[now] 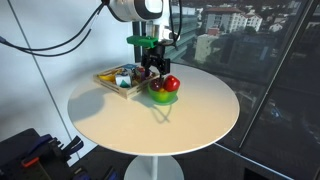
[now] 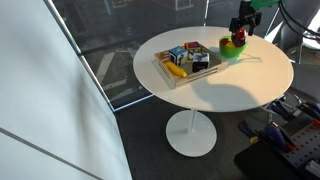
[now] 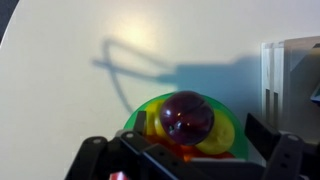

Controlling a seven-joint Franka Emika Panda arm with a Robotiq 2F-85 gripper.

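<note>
A green bowl [image 1: 164, 97] stands on the round white table, holding a red fruit or pepper [image 1: 172, 83], a dark purple round fruit and some yellow pieces. In the wrist view the purple fruit [image 3: 187, 118] sits on top of the bowl's contents, just ahead of the fingertips. My gripper [image 1: 157, 73] is open, low over the bowl's left part, with a finger [image 3: 262, 138] on each side of that fruit in the wrist view. Whether either one touches it I cannot tell. Yellow shows in the bowl [image 3: 222, 132] around the fruit.
Close beside the bowl lies a wooden tray [image 2: 206, 74] with small boxes, a yellow banana-like item [image 2: 176, 70] and a dark box [image 2: 201, 62]. The tray's wall edges into the wrist view at right. The table's front half [image 1: 150, 125] is clear.
</note>
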